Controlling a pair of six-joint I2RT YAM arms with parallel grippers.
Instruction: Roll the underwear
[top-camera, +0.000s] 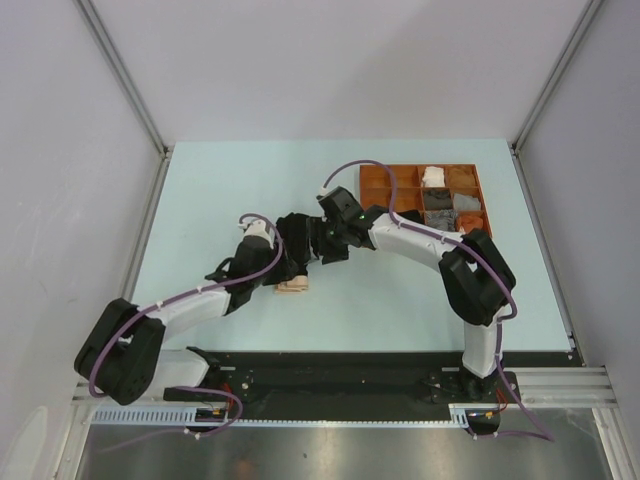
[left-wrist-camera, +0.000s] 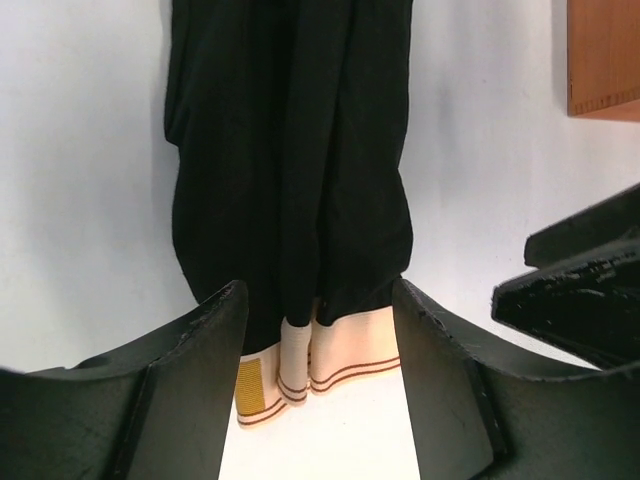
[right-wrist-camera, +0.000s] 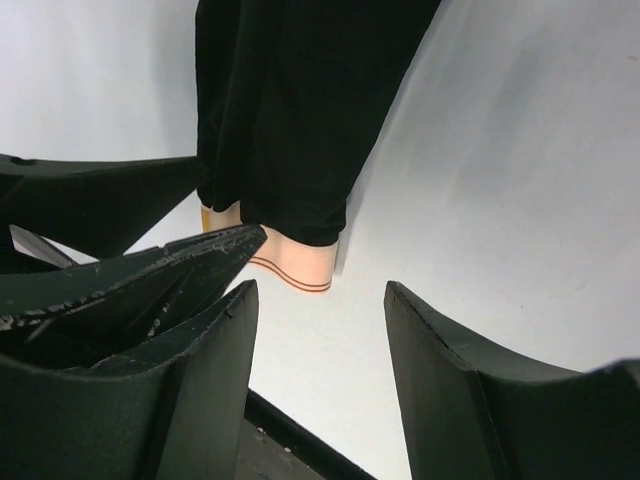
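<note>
The black underwear (top-camera: 294, 232) lies folded into a narrow lengthwise strip on the pale table, its light peach waistband (top-camera: 292, 285) toward the front. In the left wrist view the layered black cloth (left-wrist-camera: 290, 160) meets at a central fold, and the waistband (left-wrist-camera: 355, 345) lies at its near end. My left gripper is open above that end, its fingers apart on either side and nothing visibly pinched. Over the table just right of the strip, my right gripper stands part open and empty; the waistband (right-wrist-camera: 305, 262) shows beyond its left finger.
A brown compartment organizer (top-camera: 375, 178) stands at the back right, holding several rolled or folded garments. The left gripper's fingers (right-wrist-camera: 110, 290) come close to the right one. Table surface (top-camera: 390, 310) is bare toward the front right.
</note>
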